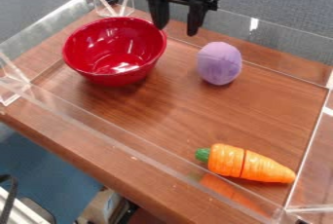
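My black gripper (177, 18) hangs at the top middle of the camera view, above the back of the tray, its two fingers apart with nothing visible between them. A red bowl (113, 67) sits at the back left of the wooden surface. A round purple object (220, 63) rests right of the bowl, below and right of the gripper. An orange toy carrot (250, 165) with a green top lies at the front right.
Clear low walls (302, 75) border the wooden surface (170, 111). The middle of that surface, between bowl and carrot, is free.
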